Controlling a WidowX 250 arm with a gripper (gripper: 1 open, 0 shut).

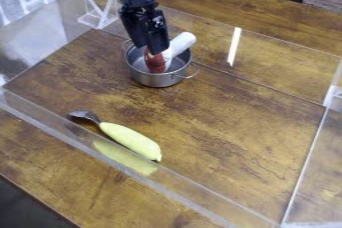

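Observation:
My black gripper [155,44] hangs over a steel pot [166,75] with two handles, at the upper middle of the camera view. A red object [155,61] is in the pot, directly below the fingertips; whether the fingers touch it I cannot tell. The red object's white cylindrical stem [179,43] leans in the pot at the right. A metal utensil with a thick yellow-green handle [131,140] lies in the foreground.
Clear acrylic walls [314,162] border the wooden table [227,142] on several sides. The middle and right of the table are bare. A thin white strip [234,46] stands at the back right.

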